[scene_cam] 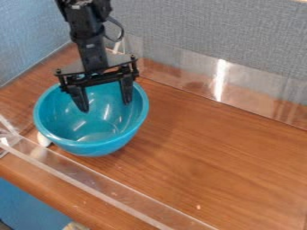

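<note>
A turquoise bowl (93,133) stands at the left of the wooden table. My black gripper (103,96) is over it, fingers spread open and pointing down into the upper part of the bowl, one toward the left and one toward the right. I see nothing held between them. A small white object (43,139) peeks out at the bowl's lower left, mostly hidden.
The wooden table (216,153) is bare to the right. Clear plastic panels run along the back and the near left edge. Grey padded walls rise behind, and a blue surface lies below the table at lower left.
</note>
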